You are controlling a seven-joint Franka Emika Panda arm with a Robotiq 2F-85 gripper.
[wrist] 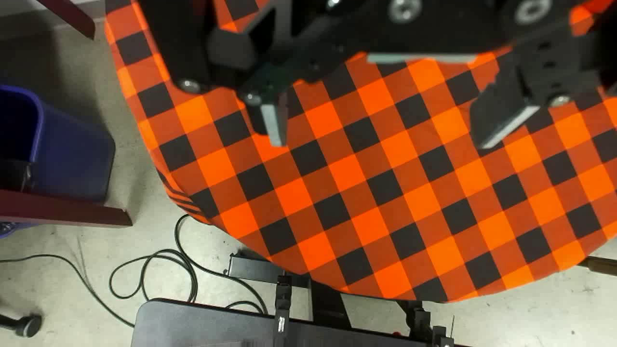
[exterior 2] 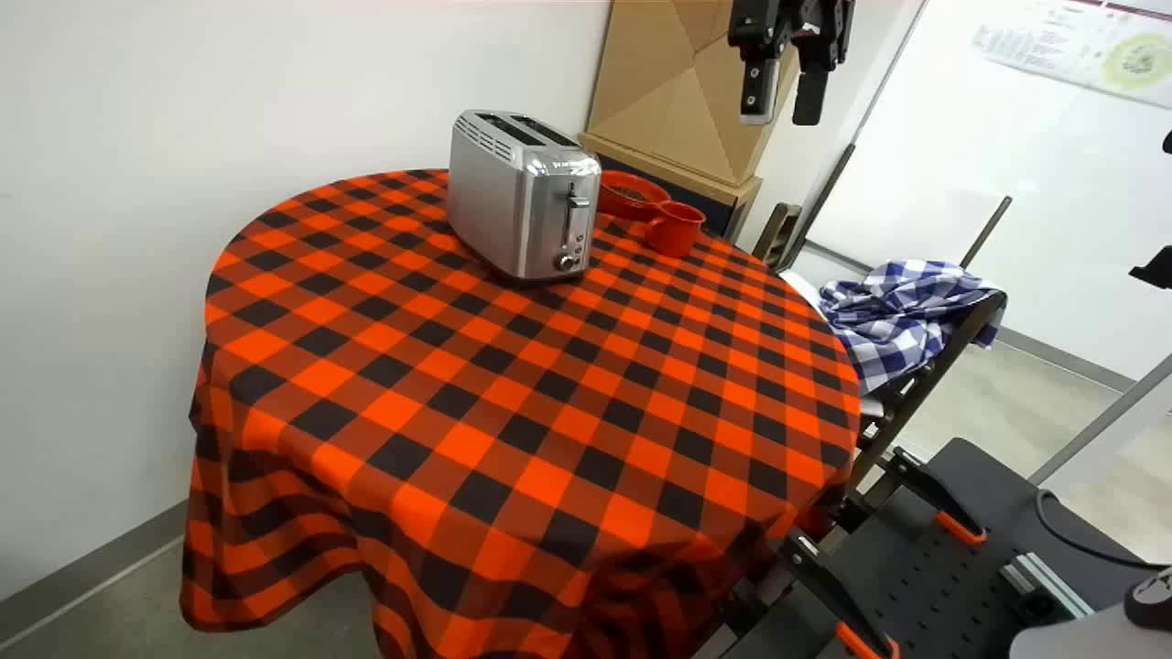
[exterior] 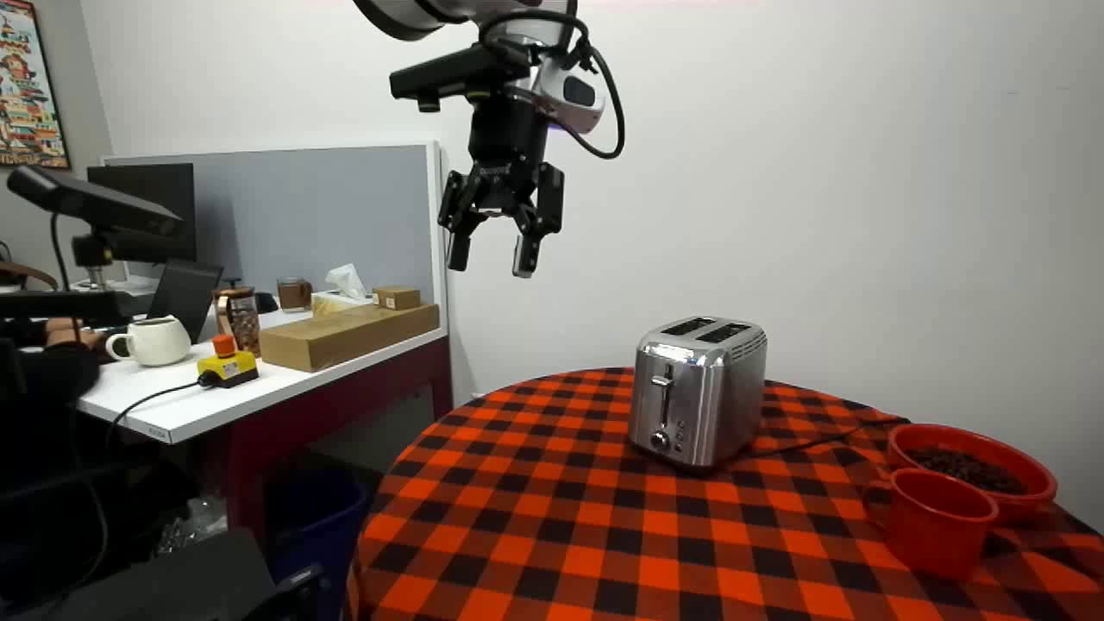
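My gripper (exterior: 492, 259) hangs high in the air, its fingers spread open with nothing between them. From the wrist view the open gripper faces down over bare checked cloth. A silver two-slot toaster (exterior: 688, 393) stands upright on the round table, well below and apart from the gripper; its lever and dial show on the front. At the table's far side in the second exterior view sit a red mug (exterior 2: 675, 230) and a red bowl (exterior 2: 628, 189). Dark small pieces fill the bowl (exterior: 1019, 497) in the first exterior view; the mug's inside is hidden.
A red-and-black checked cloth (exterior 2: 439, 373) covers the table, with wide free room in front of the toaster. The toaster's dark cord (exterior: 818, 443) runs toward the bowl. A white desk (exterior: 197, 398) with a cardboard box (exterior: 347, 336) and cups stands apart.
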